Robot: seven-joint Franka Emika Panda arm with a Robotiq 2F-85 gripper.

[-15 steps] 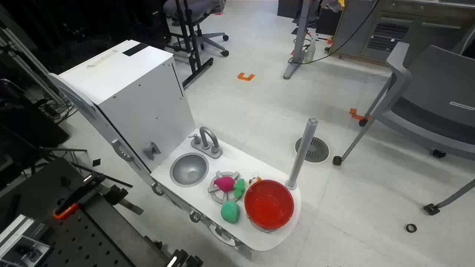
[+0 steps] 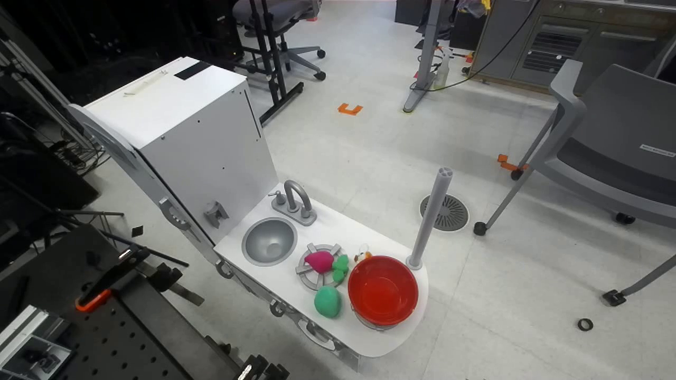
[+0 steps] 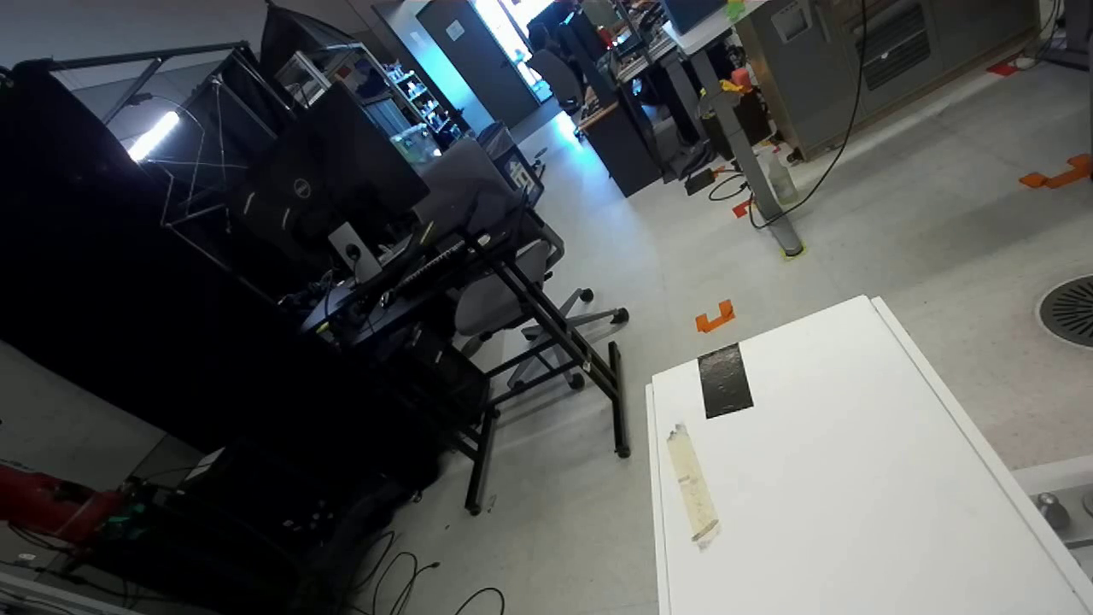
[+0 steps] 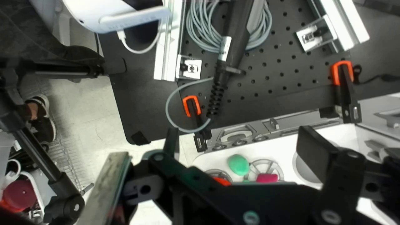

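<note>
My gripper stands open in the wrist view, its two dark fingers wide apart with nothing held between them. The toy kitchen lies beyond it, apart from the fingers. On its white counter (image 2: 390, 345) a red bowl (image 2: 383, 291) sits at the rounded end. A round green toy (image 2: 327, 302) lies beside the bowl. The pink toy (image 2: 319, 262) with a green part (image 2: 340, 268) rests on the grey burner (image 2: 308, 277). Behind the bowl, a small orange-and-white item (image 2: 363, 254) is partly hidden. The gripper's body covers most of the bowl in the wrist view.
A sink (image 2: 269, 241) and faucet (image 2: 296, 201) adjoin the tall white cabinet (image 2: 209, 158). A grey post (image 2: 431, 218) rises behind the bowl. Orange-handled clamps (image 4: 191, 106) and a coiled cable (image 4: 204, 33) occupy the black perforated table (image 4: 262, 90).
</note>
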